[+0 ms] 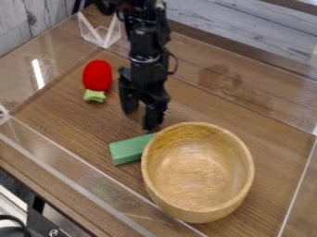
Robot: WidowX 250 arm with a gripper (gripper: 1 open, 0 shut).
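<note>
My black gripper [139, 106] hangs low over the wooden table [62, 139], just left of the centre, its fingers apart but blurred. A red object [98, 75] with a small pale green piece [95, 95] lies to its left. A green block [128, 150] lies in front of it, beside a large tan bowl [197, 170].
A clear plastic container [99, 28] stands at the back left. The table's right side behind the bowl is mostly clear. Another clear item sits at the left edge, and dark cables at the lower left.
</note>
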